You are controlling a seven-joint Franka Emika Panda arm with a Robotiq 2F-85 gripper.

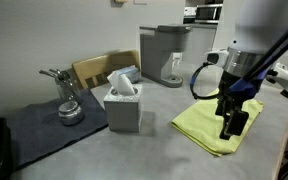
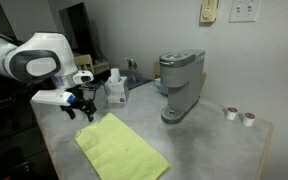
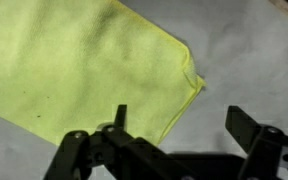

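A yellow-green cloth point(image 2: 124, 150) lies spread flat on the grey table. In the wrist view one corner of the cloth point(image 3: 134, 70) points into the space ahead of the open fingers, with a small fold near its tip. My gripper stands open above that corner, its two dark fingertips wide apart and nothing between them. From the first exterior view the gripper point(image 1: 227, 128) hangs over the near part of the towel, hiding some of it.
A tissue box point(image 1: 123, 108) stands left of the cloth, with a metal canister point(image 1: 71, 112) on a dark mat beyond. Behind the cloth rises a grey coffee machine point(image 2: 182, 88). Two small cups point(image 2: 249, 119) sit at the far right. Bare table lies between.
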